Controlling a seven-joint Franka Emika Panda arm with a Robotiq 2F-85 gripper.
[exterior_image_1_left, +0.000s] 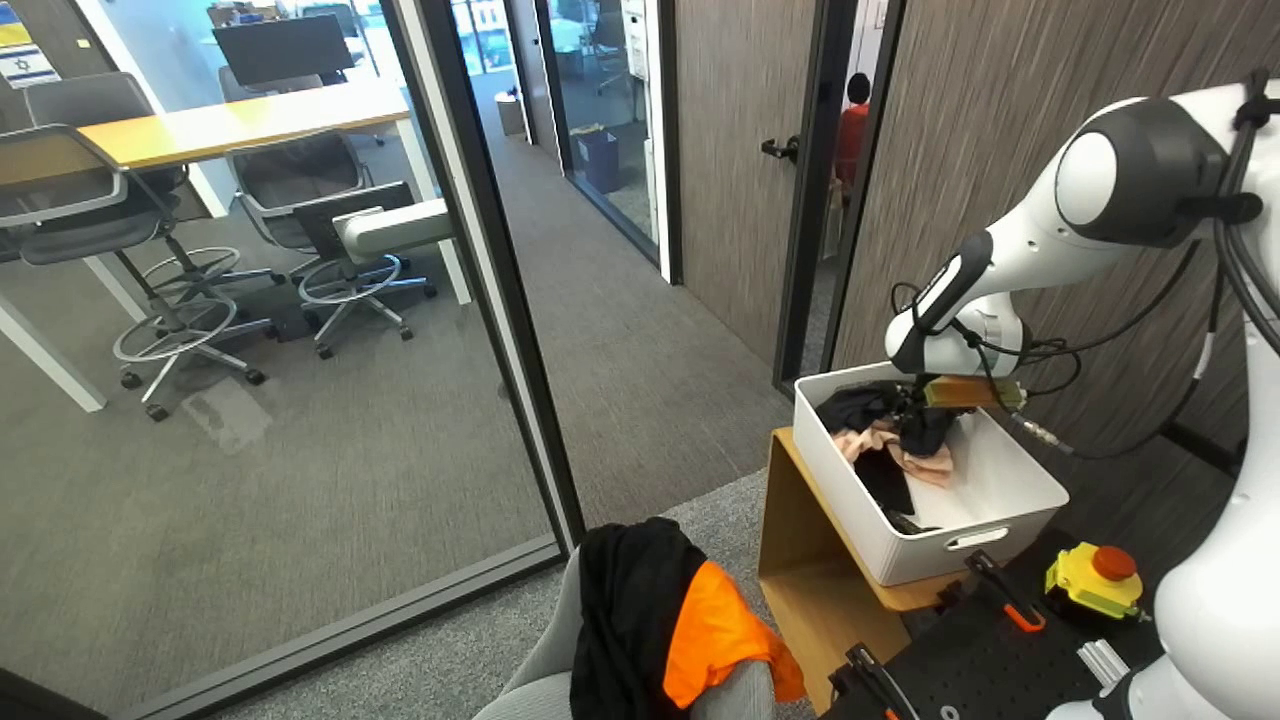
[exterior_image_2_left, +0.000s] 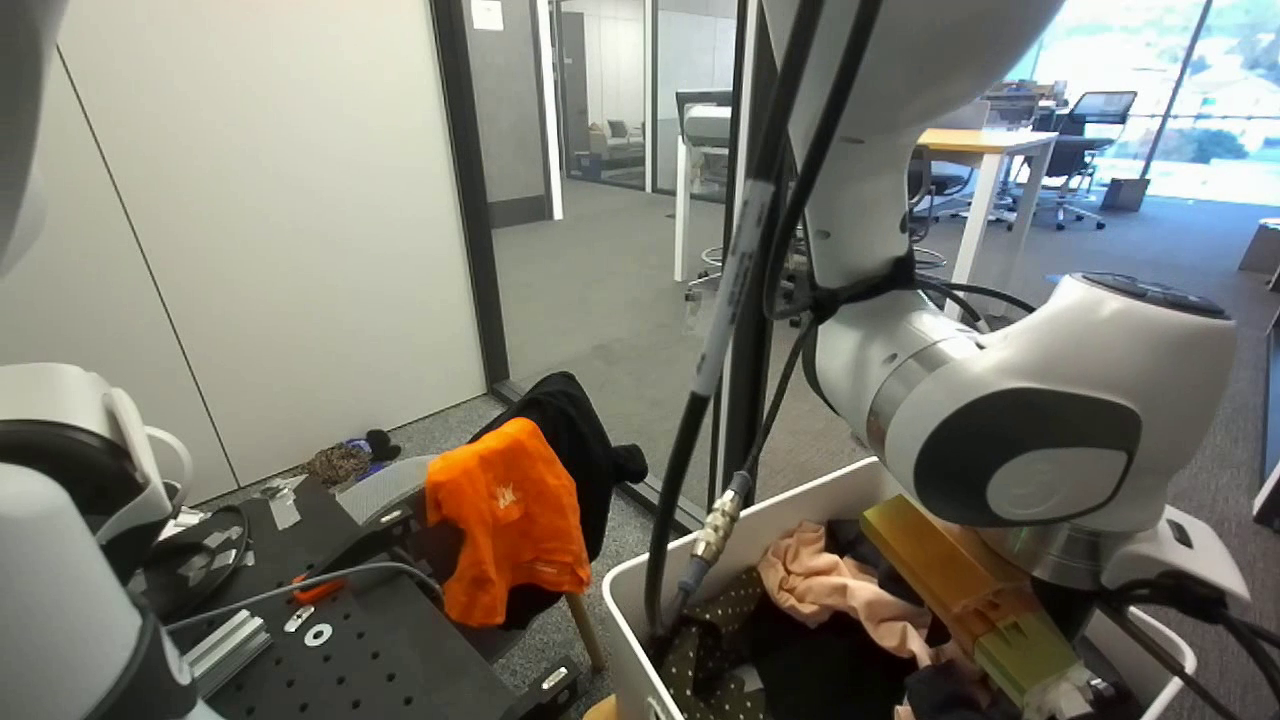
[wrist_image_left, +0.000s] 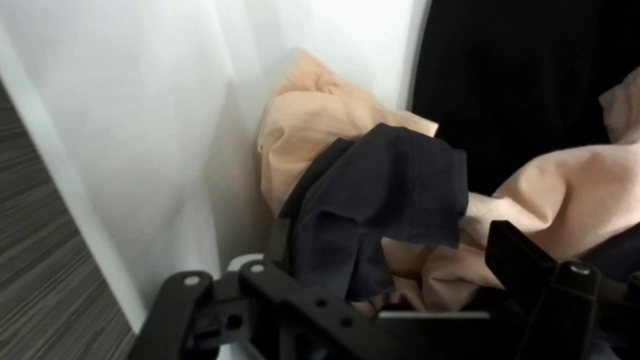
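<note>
My gripper points down into the white bin, its fingers spread wide and open. Dark navy cloth lies between the fingers, its left part close against the left finger; whether they touch I cannot tell. Under and behind it is crumpled peach cloth, partly up against the bin wall. Black cloth fills the far right of the wrist view. In the second exterior view, peach cloth and a dotted dark cloth lie in the bin, while the fingertips are hidden.
The bin stands on a wooden stand, close to the wood-panelled wall. An orange garment and a black one hang over a grey chair beside it. A yellow box with a red button sits on the black table.
</note>
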